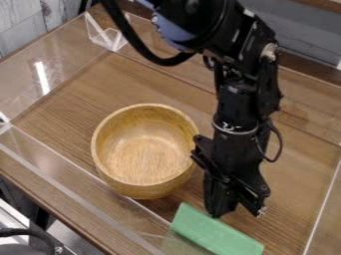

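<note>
The black robot gripper reaches down from the top of the view to just above the wooden table, between a yellow bowl and a green rectangular block. Its fingertips are low and close together, shut, with nothing visible between them. The bowl sits left of the gripper and looks empty. The green block lies at the bottom edge, just below the fingertips.
The wooden table has free room at the upper left and to the right of the arm. Clear plastic pieces edge the left side, with a dark cable at the lower left.
</note>
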